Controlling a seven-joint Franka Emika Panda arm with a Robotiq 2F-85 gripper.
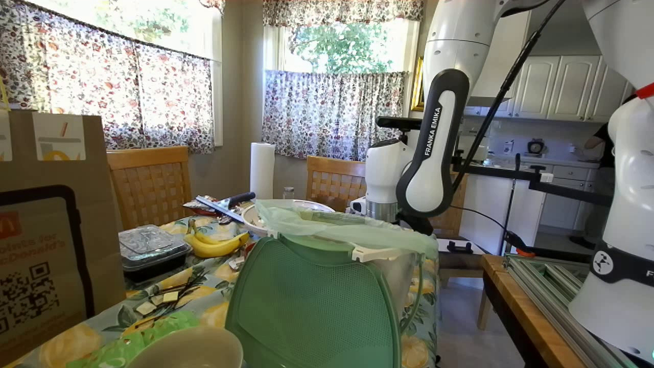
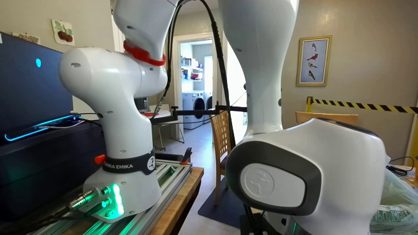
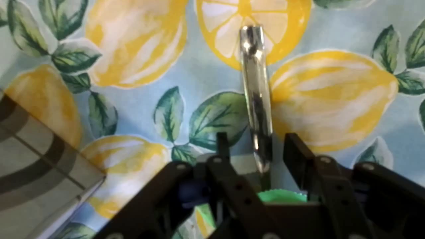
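Note:
A slim, shiny metal handle (image 3: 256, 83) runs up the wrist view over the lemon-print tablecloth. Its lower end lies between the two fingers of my gripper. The fingers (image 3: 293, 148) stand apart, with gaps showing on both sides of the metal, so the gripper is partly open and not closed on it. Just below, a bit of something bright green (image 3: 282, 196) shows between the fingers; what it is I cannot tell. In exterior view 1 the gripper is hidden behind the green mesh bin (image 1: 312, 300).
A pale object with dark curved bands (image 3: 43, 171) stands close on the wrist view's left. On the table are bananas (image 1: 215, 245), a black lidded container (image 1: 152, 250), a paper bag (image 1: 58, 233) and a bowl (image 1: 187, 350). Tablecloth above the fingers looks clear apart from the handle.

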